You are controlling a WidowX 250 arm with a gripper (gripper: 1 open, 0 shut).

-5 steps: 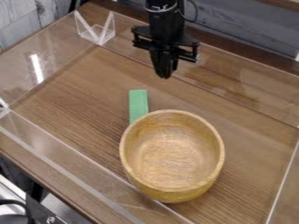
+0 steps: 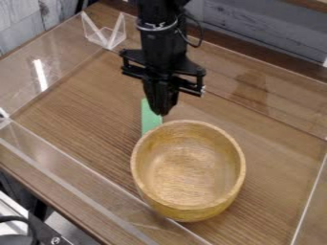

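My black gripper (image 2: 161, 100) hangs over the table just above a green strip (image 2: 149, 120), partly in front of its upper end; its fingertips look close together with nothing visible between them. Right below lies a large tan oval bowl (image 2: 188, 170), empty, its rim next to the strip's lower end.
The wooden table (image 2: 64, 115) is clear at the left and to the right of the bowl. Clear plastic pieces stand at the top left (image 2: 105, 29) and left edge. A dark cable loop is at the bottom left.
My gripper has come down and toward the front from the back of the table, closer to the green strip. The strip and bowl have not moved.
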